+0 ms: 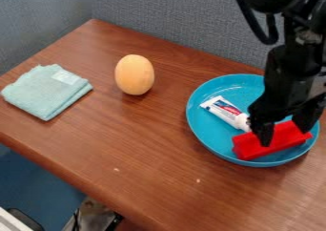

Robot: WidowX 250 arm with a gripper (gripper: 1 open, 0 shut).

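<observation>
My black gripper (283,130) is open and low over the blue plate (208,137), its fingertips down around the red block (260,148) on the plate's right front part; whether they touch it is unclear. A white toothpaste tube (224,113) with a blue and red label lies on the plate, just left of the gripper.
An orange-coloured round fruit, like a peach, sits on the wooden table (128,149) left of the plate. A folded pale cloth (48,91) lies at the left edge. The table's middle and front are clear. A grey partition stands behind.
</observation>
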